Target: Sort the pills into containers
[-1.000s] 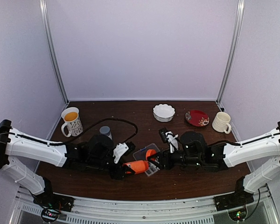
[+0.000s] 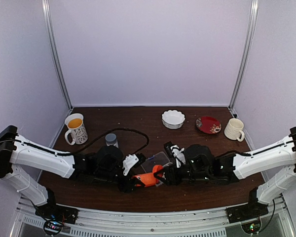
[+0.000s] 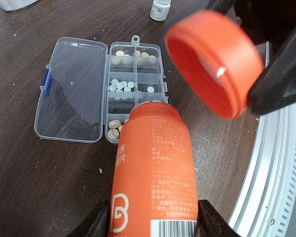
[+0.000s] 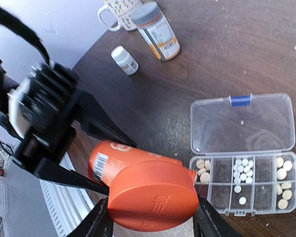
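Note:
My left gripper [image 2: 135, 181] is shut on an orange bottle [image 3: 153, 163], tilted with its mouth toward the right arm. An orange cap [image 4: 153, 195] is in my right gripper [image 2: 161, 174], which is shut on it. In the left wrist view the cap's hollow side faces the bottle's mouth, with a gap between them. Below lies a clear pill box [image 4: 254, 185] with its lid [image 4: 241, 126] folded open. Small white pills [image 4: 243, 170] fill middle compartments. Tan pills [image 4: 203, 170] lie at one end, cream pills [image 4: 283, 180] at the other. The bottle's inside is hidden.
A small white bottle [image 4: 125, 60] and a larger grey-capped bottle [image 4: 158, 32] stand to the left. Farther back are a patterned mug [image 2: 76, 129], white bowl [image 2: 173, 119], red plate [image 2: 208, 125] and cream mug [image 2: 234, 129]. Open table lies behind the arms.
The cap has come down toward the table's front edge and nearer the bottle's mouth. My left gripper and the bottle have shifted slightly right. Both hold the same things as before.

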